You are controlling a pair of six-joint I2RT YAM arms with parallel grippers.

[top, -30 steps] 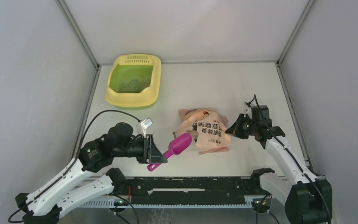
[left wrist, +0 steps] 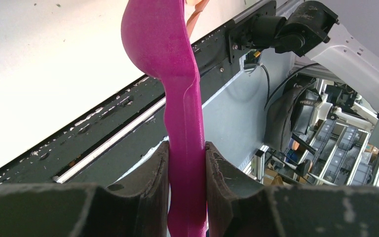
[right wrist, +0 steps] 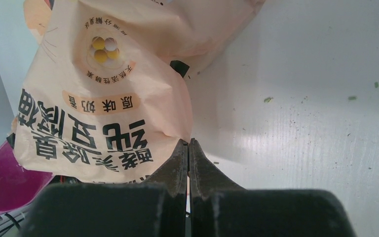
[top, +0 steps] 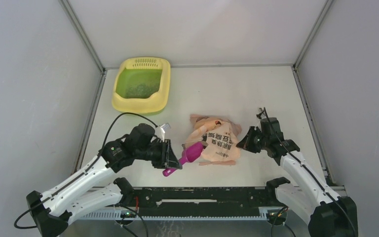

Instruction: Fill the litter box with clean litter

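A magenta scoop [top: 193, 152] points up and to the right at the bag's left side; its handle is clamped in my left gripper [top: 175, 167]. The left wrist view shows the handle [left wrist: 186, 128] between both fingers. The peach litter bag [top: 220, 139] lies mid-table, its left opening partly behind the scoop's bowl. At the bag's right edge, my right gripper [top: 240, 145] is shut, and in the right wrist view a fold of the bag [right wrist: 175, 111] runs into its fingertips. The yellow litter box [top: 165, 89] stands at the back left, with some grainy litter on its green floor.
Small green crumbs [right wrist: 268, 99] are scattered on the white table [top: 271, 84]. Open room lies behind the bag and to the right of the box. A dark rail [top: 202, 196] borders the table's front.
The left gripper has carried the scoop slightly right and up, toward the bag's opening. My right gripper has shifted a little left and toward the front, and the bag's lower edge has shifted left.
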